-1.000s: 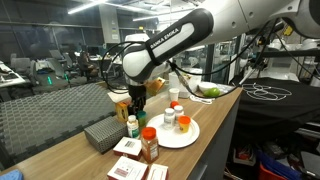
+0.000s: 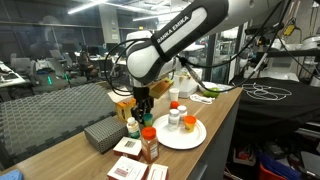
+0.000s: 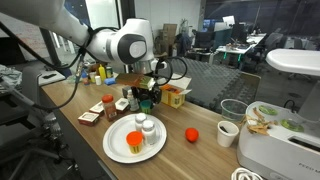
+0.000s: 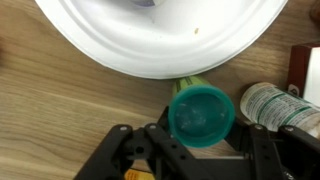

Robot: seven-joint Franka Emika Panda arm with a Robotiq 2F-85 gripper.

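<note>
A bottle with a teal green lid (image 4: 201, 115) sits between the fingers of my gripper, which is shut on it. In the wrist view the lid faces the camera and hides most of the bottle. The white plate (image 4: 170, 58) lies just beyond it. In exterior view 1 my gripper (image 2: 147, 106) stands left of the plate (image 2: 177, 145), with the teal lid (image 2: 148, 118) showing under the fingers. Two white-lidded jars (image 3: 149, 130) and an orange-lidded one (image 3: 135, 140) stand on the plate.
Beside the held bottle are a white-lidded bottle (image 2: 132, 128) and a red-lidded jar (image 2: 149, 143). Red and white boxes (image 2: 127, 169) lie at the front. A tomato (image 3: 192, 134) and a white cup (image 3: 228, 132) are on the table. An open yellow box (image 3: 175, 96) stands behind the gripper.
In exterior view 1 my gripper has shifted a little to the right, toward the plate, and the teal-lidded bottle has moved with it. The jars on the plate have shifted a little to the right with it.
</note>
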